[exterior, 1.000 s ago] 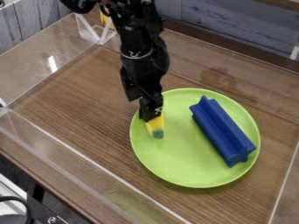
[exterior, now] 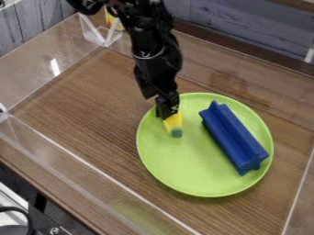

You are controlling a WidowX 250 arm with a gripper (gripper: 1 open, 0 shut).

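My black gripper (exterior: 164, 108) hangs from the top of the view over the left half of a light green plate (exterior: 203, 174). It is open, its fingertips at a small yellow object (exterior: 173, 121) with a teal lower end, which lies on the plate. The gripper partly hides the top of that object, so I cannot tell where they touch. A long blue block (exterior: 234, 138) lies along the right side of the plate.
The plate rests on a wooden surface (exterior: 86, 124) with clear room to its left. Clear plastic edging runs along the left and near sides. A grey-blue wooden wall (exterior: 233, 27) stands behind.
My gripper has shifted slightly from about a second ago, and the yellow object has moved with it. The plate and blue block are unmoved.
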